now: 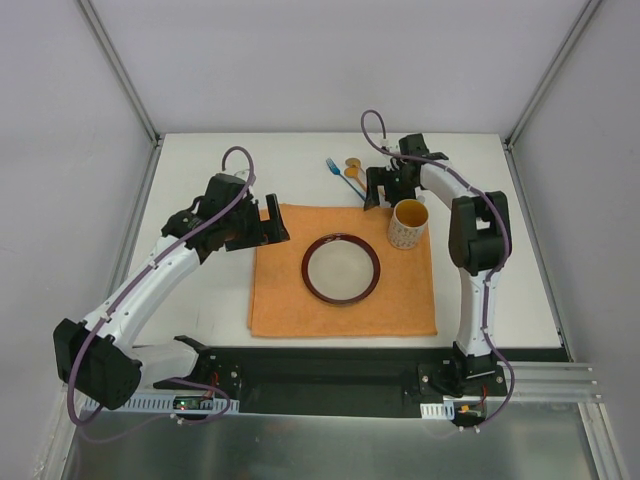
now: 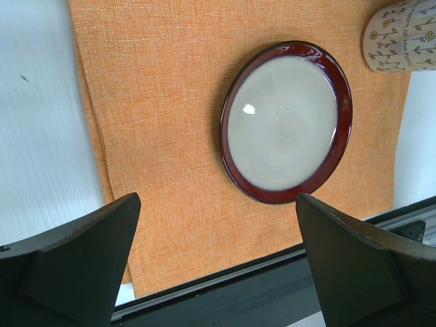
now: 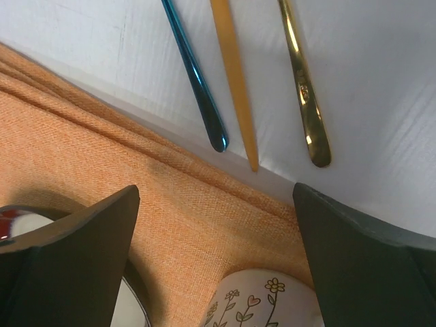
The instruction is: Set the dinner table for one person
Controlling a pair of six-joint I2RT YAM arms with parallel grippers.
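Observation:
On the orange placemat lies a brown-rimmed plate, with a patterned mug upright to its right. Behind the mat are a blue fork, an orange wooden spoon and a gold utensil. In the right wrist view the handle ends of the blue fork, wooden spoon and gold utensil show side by side, none gripped. My right gripper stands open over them at the mat's back edge. Open and empty, my left gripper hovers above the mat's back left corner.
Bare white table lies left of the mat, and more is free to the right. The mug stands close in front of the right gripper. A dark rail runs along the table's front edge.

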